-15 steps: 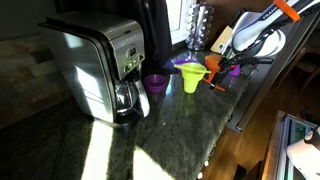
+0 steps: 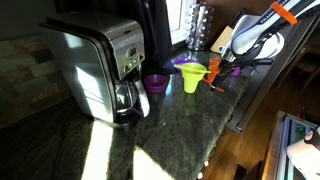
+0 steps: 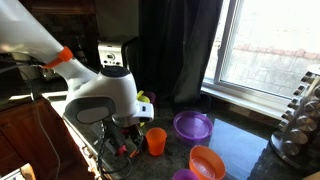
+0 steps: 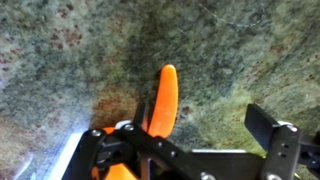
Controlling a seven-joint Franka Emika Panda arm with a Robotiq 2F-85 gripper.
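Observation:
A slim orange piece (image 4: pixel 165 100) with a rounded tip lies on the dark speckled counter in the wrist view. It runs past the left finger (image 4: pixel 125 145), and a wider orange part shows at the lower left; whether they are one object I cannot tell. My gripper is open above the counter, its fingers far apart and the slim orange piece in the gap between them, close to the left finger. In exterior view 2 the arm (image 3: pixel 105 105) reaches down left of an orange cup (image 3: pixel 156 140), and its fingertips are hard to make out there.
A yellow-green cup (image 2: pixel 191 80) and a purple bowl (image 2: pixel 155 83) stand towards the coffee maker (image 2: pixel 105 70). Another purple bowl (image 3: pixel 192 126) and an orange bowl (image 3: pixel 207 162) sit right of the arm. The counter's front stretch (image 2: pixel 150 145) is clear.

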